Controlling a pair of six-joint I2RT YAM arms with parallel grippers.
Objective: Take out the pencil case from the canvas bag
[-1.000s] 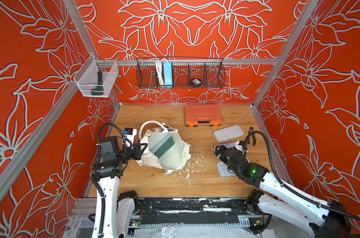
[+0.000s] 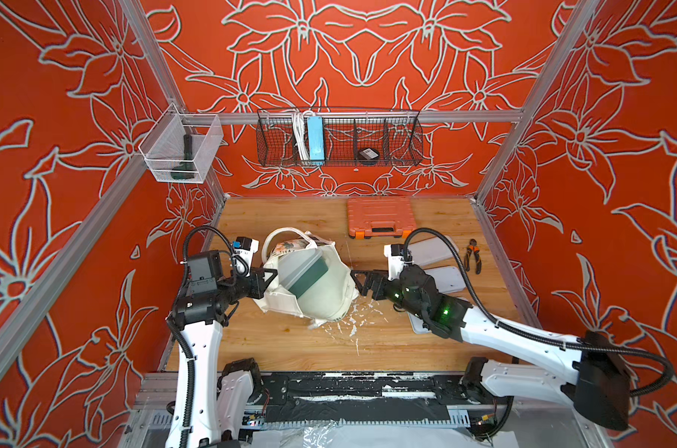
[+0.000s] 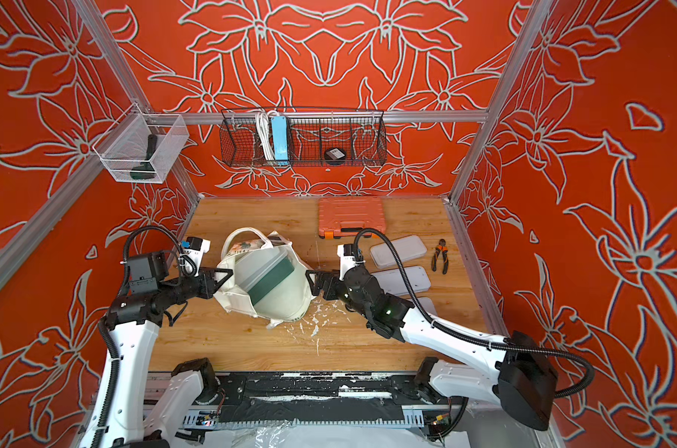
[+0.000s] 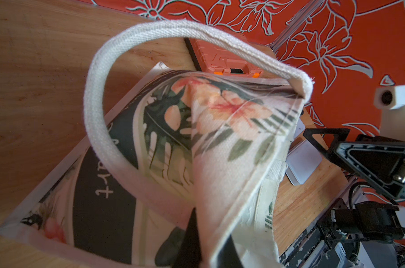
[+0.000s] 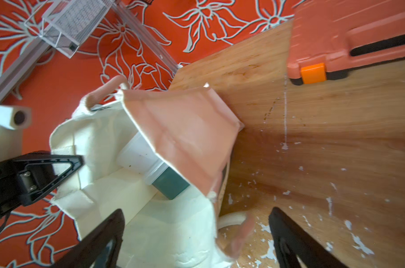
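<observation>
The canvas bag (image 2: 331, 298) lies open on the table, handles loose, its floral outside (image 4: 229, 116) filling the left wrist view. Inside are cases, a green one (image 3: 271, 283) and paler ones (image 5: 135, 151). My left gripper (image 2: 266, 277) is shut on the bag's left edge, the cloth between its fingers in the left wrist view. My right gripper (image 2: 359, 280) stands open at the bag's right edge, facing into the mouth, with nothing held.
Pale flat cases (image 3: 398, 250) and pliers (image 3: 440, 257) lie on the right. An orange toolbox (image 2: 381, 215) is at the back. A wire basket (image 2: 338, 142) and clear bin (image 2: 181, 149) hang on the walls.
My right arm has swung left and up from over the pale cases to the bag's right edge. The left gripper and bag are almost unchanged.
</observation>
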